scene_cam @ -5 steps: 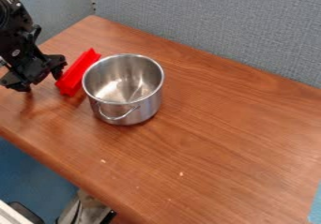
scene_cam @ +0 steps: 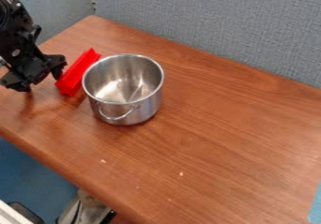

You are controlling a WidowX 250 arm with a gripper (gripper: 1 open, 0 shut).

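Note:
A black robot gripper (scene_cam: pixel 38 76) reaches in from the left edge, low over the tabletop, with its fingertips beside the left side of a red elongated object (scene_cam: pixel 78 70). That red piece lies diagonally between the gripper and a steel pot (scene_cam: pixel 137 97) with a wire handle. The pot stands upright and looks empty. Whether the fingers are open or shut, or hold anything, is unclear at this size and angle.
The wooden table (scene_cam: pixel 226 143) is clear to the right and in front of the pot. A grey padded wall (scene_cam: pixel 226 26) runs along the back. The table's front left edge drops to a blue floor.

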